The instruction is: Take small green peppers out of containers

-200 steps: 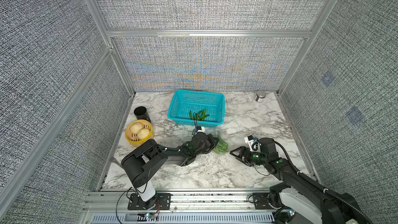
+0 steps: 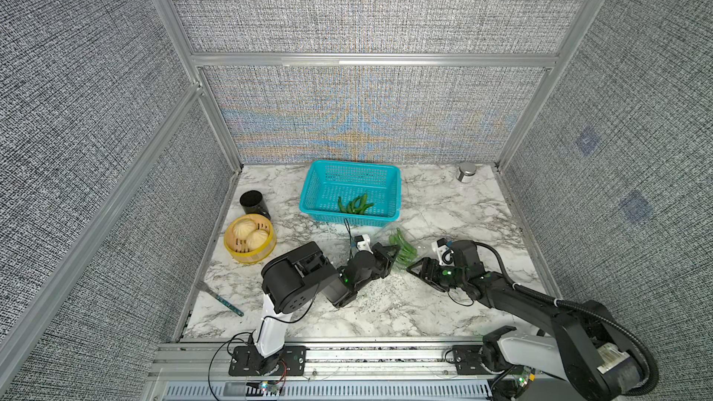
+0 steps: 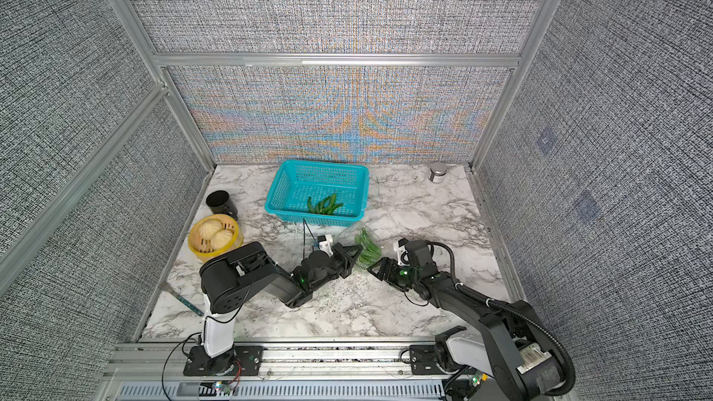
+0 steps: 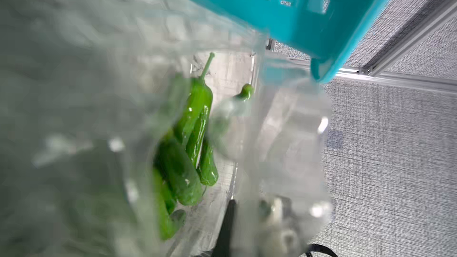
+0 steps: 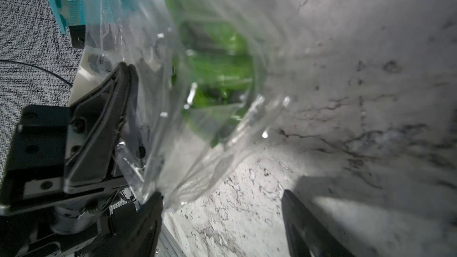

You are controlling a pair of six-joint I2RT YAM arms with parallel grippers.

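Several green peppers (image 4: pixel 190 128) sit inside a clear plastic bag (image 5: pixel 190 176). My left gripper (image 2: pixel 394 251) is shut on the film of that bag, which hangs against its dark finger in the right wrist view. Film blurs much of the left wrist view and covers those fingertips. To the right of the bag is my right gripper, its fingers apart with a gap over the table. The bag's lower corner comes close to one finger (image 5: pixel 147 219); contact cannot be judged. More green peppers (image 2: pixel 355 204) lie in the turquoise basket (image 2: pixel 319 178).
A yellow steamer with buns (image 2: pixel 250 238) and a black cup (image 2: pixel 254 203) stand at left, above a long-handled tool (image 2: pixel 220 300). A metal tin (image 2: pixel 466 171) is at back right. The table right of the basket is clear except for the tin.
My left gripper has moved right with the bag of peppers, its arm swinging the same way. The right gripper has shifted slightly left, so the gap between the two is smaller.
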